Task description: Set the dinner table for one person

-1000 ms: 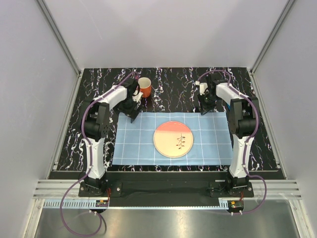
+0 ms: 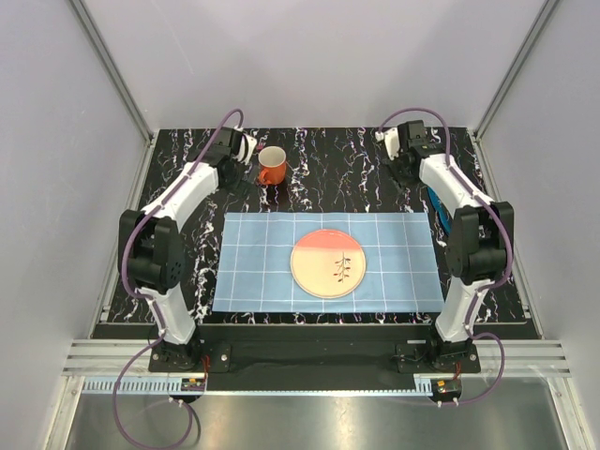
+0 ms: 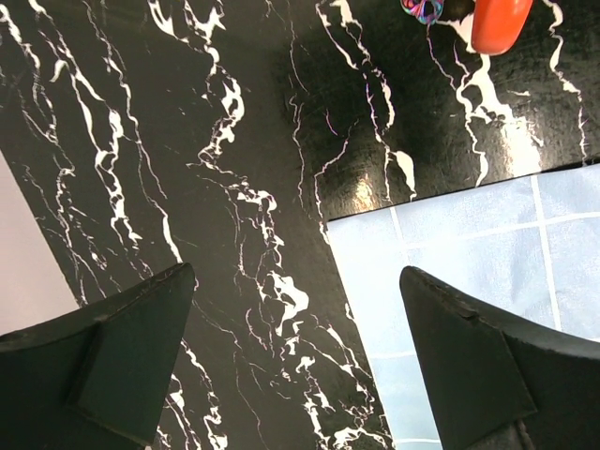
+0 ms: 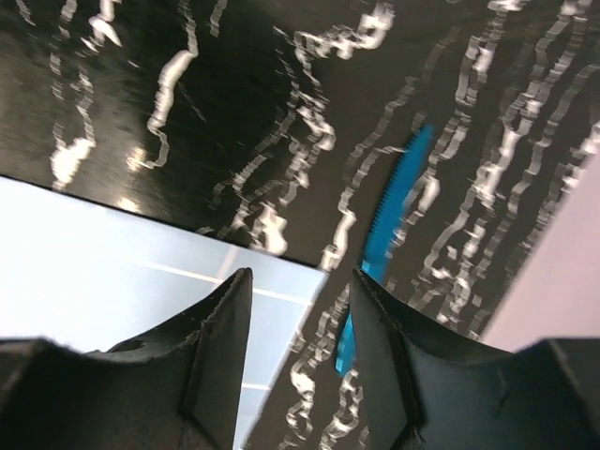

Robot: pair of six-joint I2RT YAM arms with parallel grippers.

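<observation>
An orange mug (image 2: 273, 167) with a pale inside stands on the dark marbled table, its handle toward the lower left. A plate (image 2: 327, 263), coral and cream with a sprig design, lies on the blue placemat (image 2: 408, 272). Beyond the mat's right edge lies a slim blue utensil (image 4: 383, 234), partly covered by my right arm from above. My left gripper is open over bare table and the mat's corner, left of the mug. Open and empty too, my right gripper hangs above the mat's far right corner, left of the utensil.
A small multicoloured object (image 3: 424, 8) shows beside the mug, cut off by the frame's top edge. Pale walls (image 2: 309, 66) border the table behind and at both sides. Bare table (image 2: 333, 169) lies between the mug and my right gripper.
My left gripper has drawn back and left from the mat's corner. Mug, plate and mat have not moved.
</observation>
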